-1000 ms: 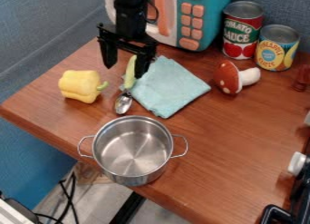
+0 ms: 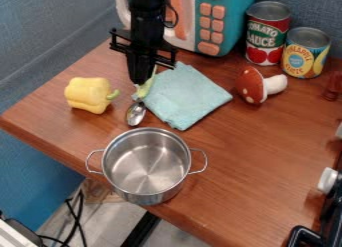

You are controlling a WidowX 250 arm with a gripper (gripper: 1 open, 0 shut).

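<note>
My black gripper (image 2: 140,71) hangs above the back left of the wooden table, its fingers down over the upper end of a pale green, elongated object (image 2: 144,89) beside a light blue cloth (image 2: 190,96). Whether the fingers grip it is unclear. A spoon (image 2: 135,114) lies below that object. A yellow pepper (image 2: 90,93) is to the left, a red-and-white mushroom (image 2: 258,84) to the right of the cloth. A steel pot (image 2: 146,166) stands at the front.
A teal toy microwave (image 2: 214,16) and two cans (image 2: 266,34) stand at the back. A black appliance (image 2: 319,221) is at the right edge. The table's middle right is clear.
The gripper has moved slightly, coming lower over the pale green object, and its fingers appear closer together.
</note>
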